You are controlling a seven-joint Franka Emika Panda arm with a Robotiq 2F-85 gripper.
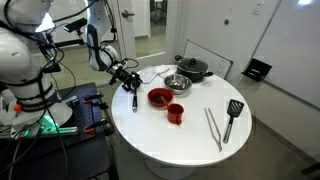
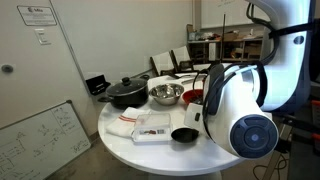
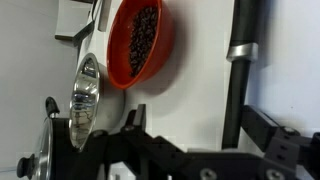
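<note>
My gripper is open just above the white table, with nothing held. In the wrist view a black handle (image 3: 237, 90) with a silver band lies on the table, close to the right finger and partly hidden by the gripper's base. From exterior view 1, the dark utensil (image 1: 135, 102) shows on the table's left part, just beside my gripper (image 1: 131, 86). A red bowl (image 3: 152, 40) filled with dark brown beans sits ahead of the left finger. The arm's white body hides the gripper in exterior view 2.
Behind stand a silver bowl (image 1: 177, 83) and a black lidded pot (image 1: 193, 68). A red mug (image 1: 175, 113), tongs (image 1: 213, 128) and a black spatula (image 1: 233, 118) are to the right. A clear tray (image 2: 153, 128) and a dark round dish (image 2: 184, 134) lie near the arm. The table's front is clear.
</note>
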